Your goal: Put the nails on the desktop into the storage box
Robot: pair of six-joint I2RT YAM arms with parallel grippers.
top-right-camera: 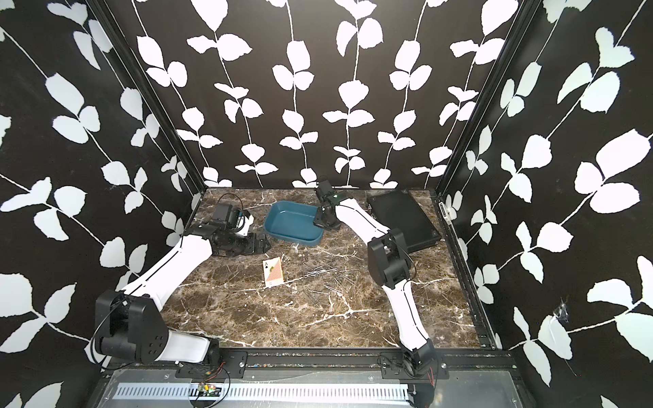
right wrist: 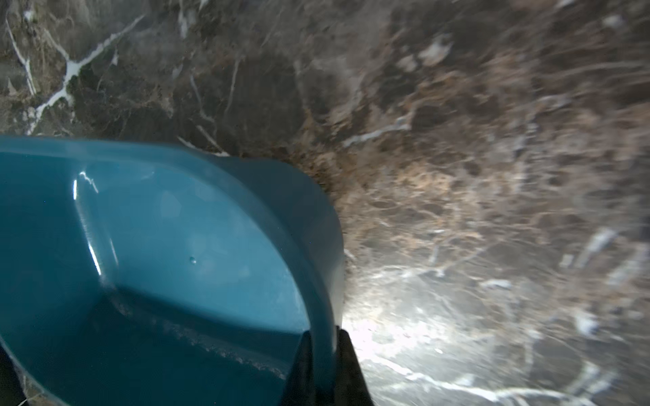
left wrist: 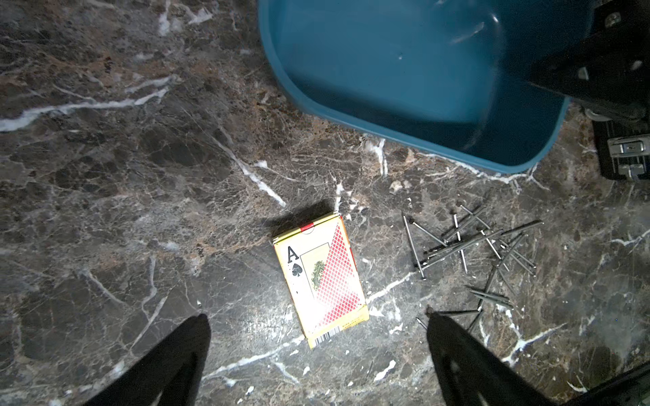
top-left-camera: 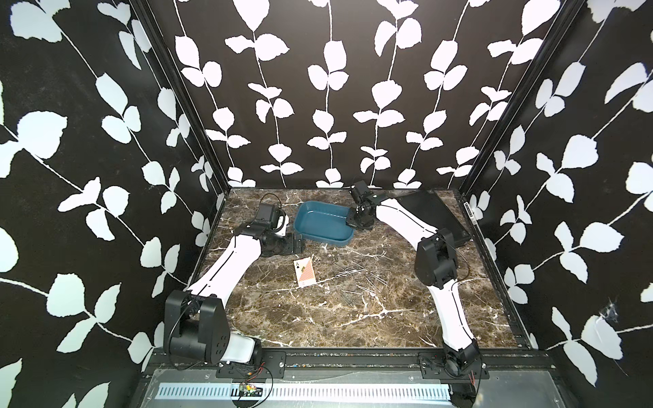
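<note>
The blue storage box (top-left-camera: 314,234) stands empty at the back middle of the desktop. My right gripper is shut on its right-hand wall, one finger inside and one outside the rim. A loose pile of thin metal nails (left wrist: 467,247) lies on the marble desktop in front of the box, with several more (left wrist: 491,296) just nearer. My left gripper is open above the desktop, left of the nails, its fingers wide apart and nothing held between them.
A card pack (left wrist: 321,280) lies flat under the left gripper, left of the nails. Behind the right arm sits a flat black case (top-right-camera: 404,219). The front of the marble desktop (top-left-camera: 326,323) is clear.
</note>
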